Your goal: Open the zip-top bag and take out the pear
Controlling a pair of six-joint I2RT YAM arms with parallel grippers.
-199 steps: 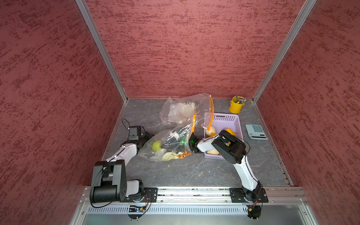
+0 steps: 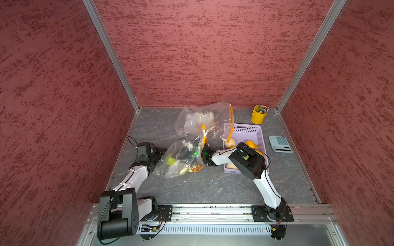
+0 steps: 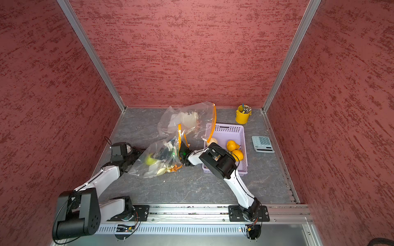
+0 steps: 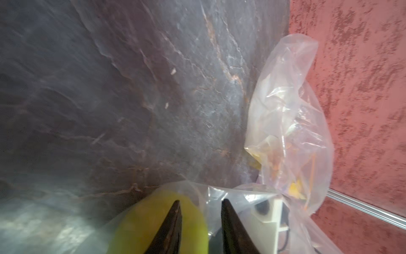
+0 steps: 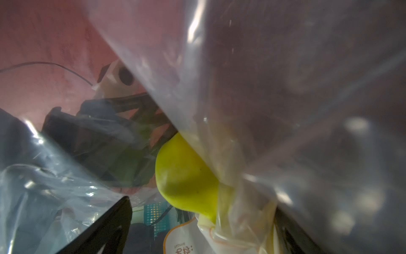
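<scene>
The yellow-green pear (image 5: 184, 175) lies inside the near clear zip top bag (image 2: 180, 157), toward its closed left end. My right gripper is at the orange-edged mouth, fingers wide; the right wrist view looks into the bag, with the pear ahead of the fingers and film partly over it. At the bag's left end, my left gripper has its fingertips apart, the pear's rounded yellow-green side (image 4: 156, 220) seen through film by one finger. Film lies around the left fingers; I cannot tell whether they touch it.
A second clear bag (image 2: 201, 121) lies behind the first. The lilac basket (image 2: 256, 130) with fruit stands under the right forearm. A yellow bucket (image 2: 258, 117) and a calculator (image 2: 280, 143) are at the right. The front table is clear.
The left gripper has shifted slightly left. My right gripper has moved a little left with the bag's mouth, which now shows a wider gap between its orange strips.
</scene>
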